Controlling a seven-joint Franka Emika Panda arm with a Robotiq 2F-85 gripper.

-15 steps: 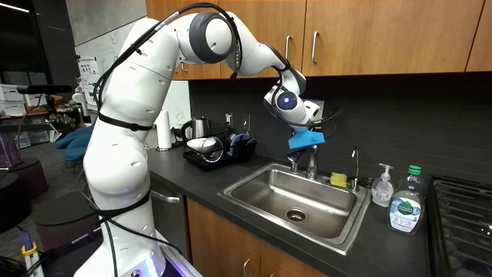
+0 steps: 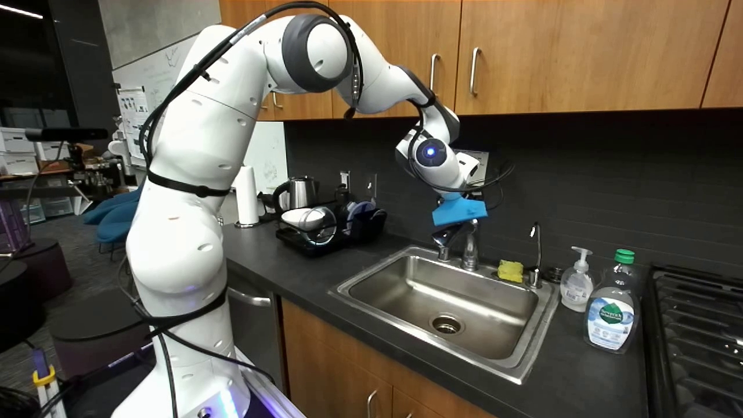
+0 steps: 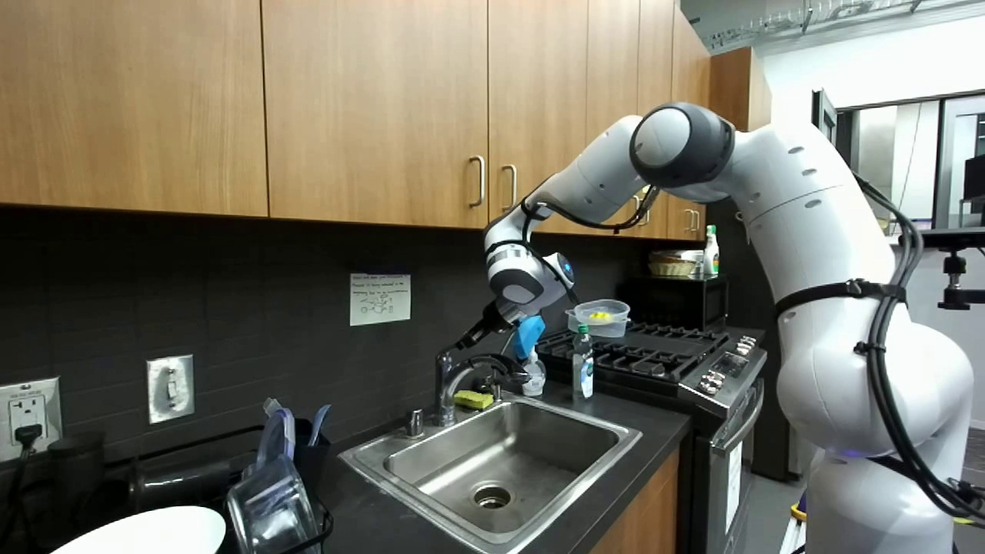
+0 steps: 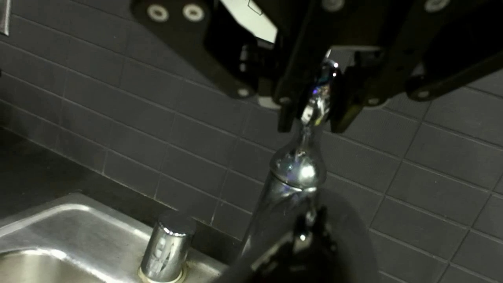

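The chrome faucet [image 3: 445, 380] rises from the back rim of the steel sink [image 3: 609, 446]. In the wrist view, its narrow lever handle [image 4: 314, 106] stands up between the dark fingertips of my gripper, which is shut on it. Below the lever shows the rounded faucet top [image 4: 299, 167]. In exterior view 2 the gripper [image 3: 469, 338] sits right over the faucet. Exterior view 1 has the fingers hidden behind a blue piece [image 2: 460, 210] on the wrist.
A yellow sponge [image 2: 510, 271] lies on the sink's back rim. Right of the sink stand a soap pump [image 2: 576, 282] and a green-capped bottle [image 2: 613, 310], beside the stove [image 2: 700, 341]. A dish rack [image 2: 334, 226] is to the left. The basin is empty.
The wrist and blue piece have shifted very slightly left in exterior view 1. Nothing else has visibly moved.
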